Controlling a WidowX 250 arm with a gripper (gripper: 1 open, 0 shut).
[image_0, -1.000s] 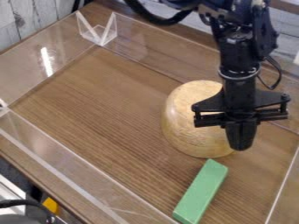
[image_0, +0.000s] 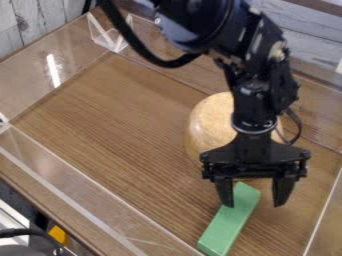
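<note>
My black gripper (image_0: 251, 180) is open, its two fingers hanging low over the upper end of a green block (image_0: 225, 230) on the wooden surface near the front. A round yellowish-tan object (image_0: 210, 122) lies behind the gripper and is partly hidden by the arm. Whether the fingers touch the block cannot be told.
The wooden surface (image_0: 107, 130) is clear to the left. A clear rim or wall runs along the left and front-left edges. Dark cables and a small yellow item (image_0: 58, 235) lie beyond it at the lower left.
My gripper has moved down and toward the front-left, from over the round object to over the green block's upper end. The block has not visibly moved.
</note>
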